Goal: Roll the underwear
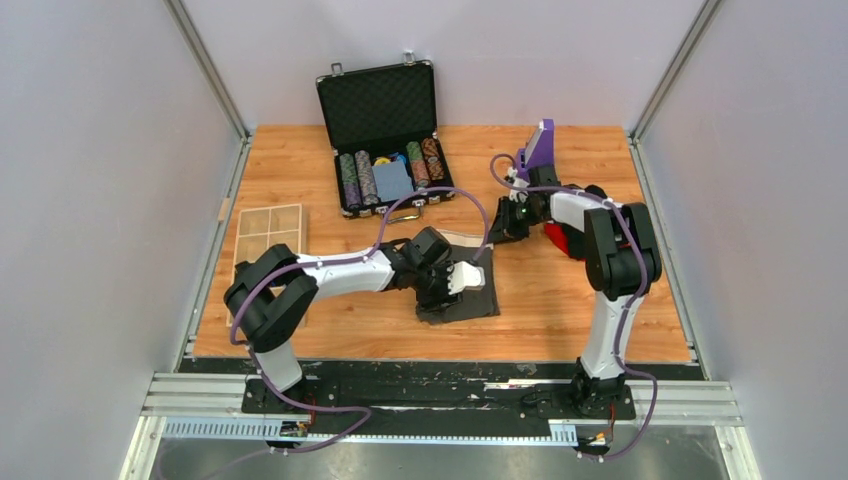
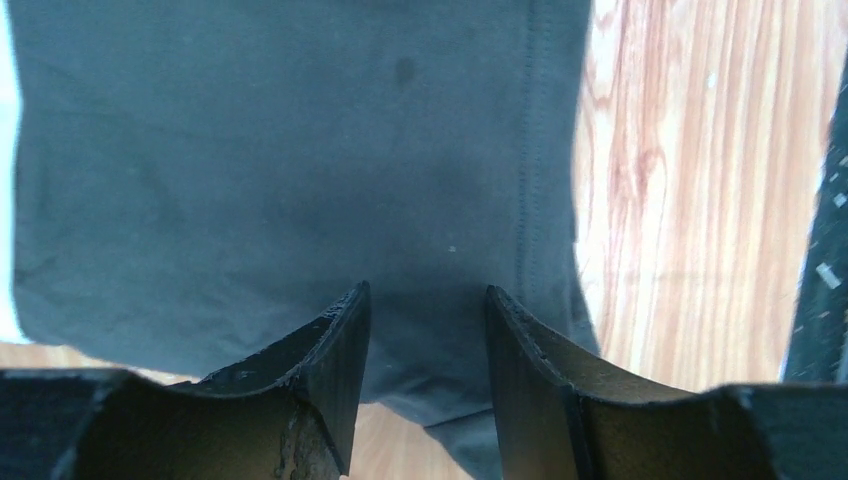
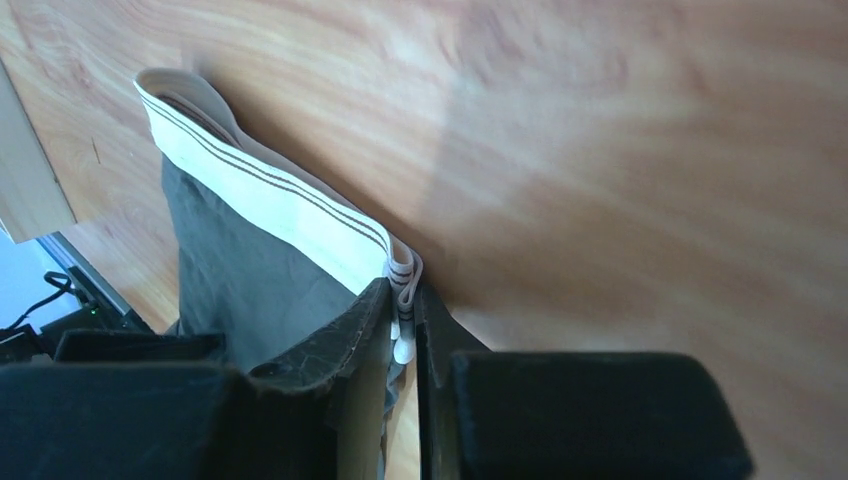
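Dark grey underwear (image 1: pixel 478 302) with a pale waistband lies folded flat on the wooden table, waistband toward the back. My right gripper is shut on one end of the white waistband (image 3: pixel 270 195). Above the underwear's front-left part, my left gripper stands open, fingers pointing at the grey cloth (image 2: pixel 300 180); whether they touch it cannot be told. From the top, the left arm hides the underwear's left side.
An open black case (image 1: pixel 378 105) with chips stands at the back. A wooden divided tray (image 1: pixel 270 222) is at left, a purple stand (image 1: pixel 540 150) at back right. Dark and red cloth (image 1: pixel 570 240) lies under the right arm. The front right table is clear.
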